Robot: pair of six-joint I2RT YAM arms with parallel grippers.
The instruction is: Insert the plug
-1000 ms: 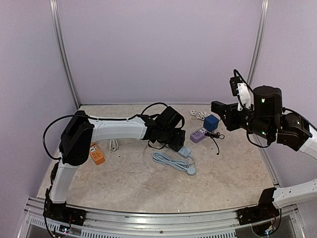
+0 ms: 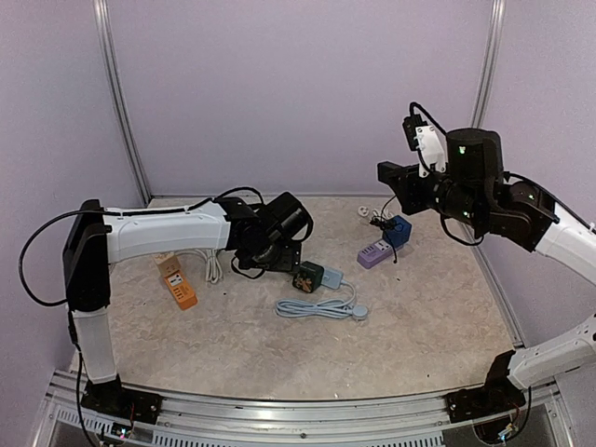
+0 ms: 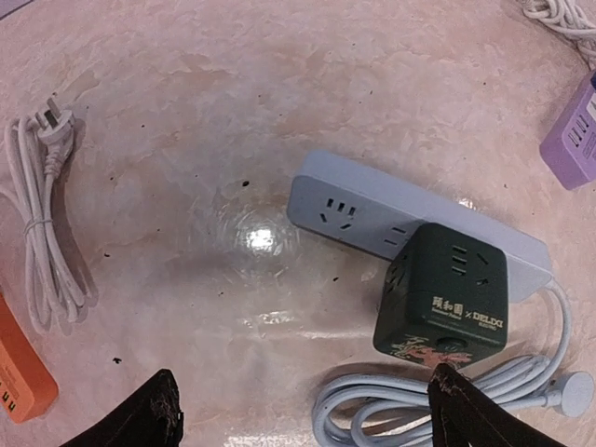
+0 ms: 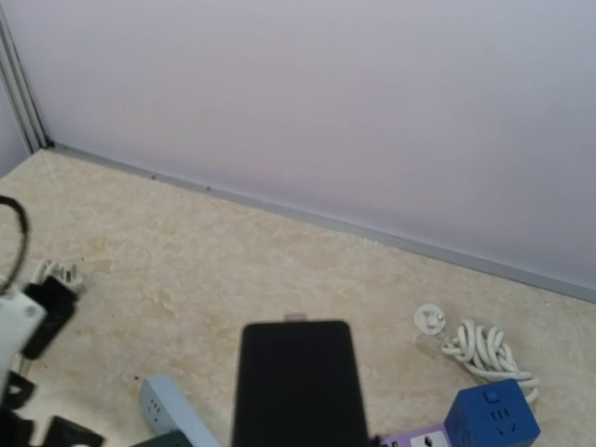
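In the top view my right gripper [image 2: 410,179] is raised at the right, shut on a black block-shaped plug. That black plug [image 4: 298,386] fills the lower middle of the right wrist view, a small grey prong [image 4: 295,317] showing at its far end. A thin black cable [image 2: 395,248] dangles below. My left gripper is apart-fingered and empty, above the table just left of a dark green cube socket [image 3: 442,289]. The cube sits against a pale blue power strip [image 3: 349,196], whose left-end sockets are bare. Any contact behind the cube is hidden.
A coiled pale blue cord [image 2: 317,308] lies in front of the strip. Back right are a purple strip [image 2: 374,254] and blue cube [image 2: 400,229]; at left, an orange strip [image 2: 181,291] and white cord [image 2: 212,266]. The table's front is clear.
My left arm has drawn back leftward, uncovering the green cube. The pale blue strip and cord have shifted slightly left. My right arm has moved left and a little higher with the black plug.
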